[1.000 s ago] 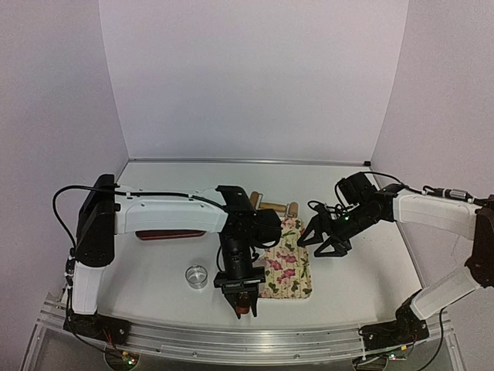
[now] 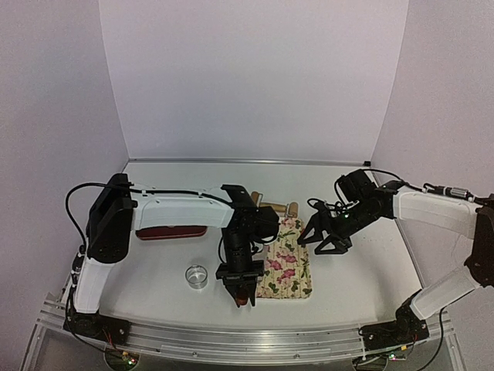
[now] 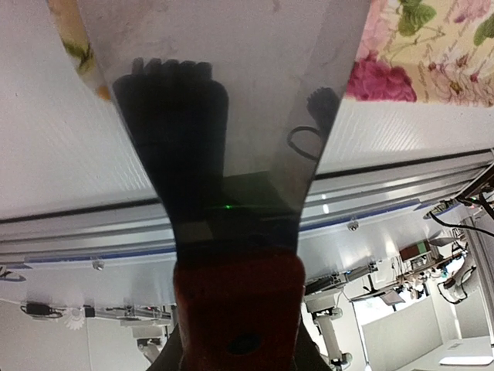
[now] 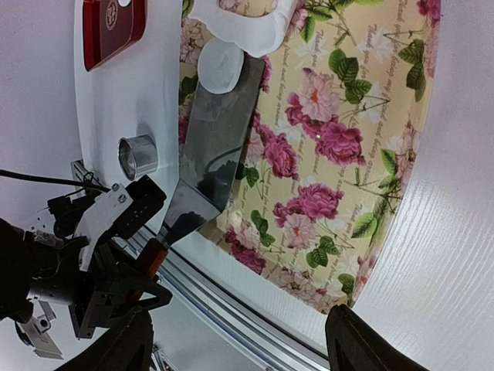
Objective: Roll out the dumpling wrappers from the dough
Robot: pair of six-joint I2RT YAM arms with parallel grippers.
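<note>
My left gripper (image 2: 241, 297) is shut on the red-brown handle (image 3: 238, 309) of a wide steel blade (image 3: 231, 139). In the right wrist view the blade lies over the left part of the floral board (image 4: 332, 224), with a round white dough piece (image 4: 220, 66) at its far end. My right gripper (image 2: 323, 239) stands open above the board's right side, nothing seen between its fingers.
A rolling pin (image 2: 274, 207) and a white holder (image 4: 247, 27) are at the board's back. A red tray (image 2: 170, 232) and a metal cup (image 2: 196, 277) stand to the left. The table right of the board is clear.
My left gripper with the blade has shifted slightly toward the back of the table. The right arm has moved very little.
</note>
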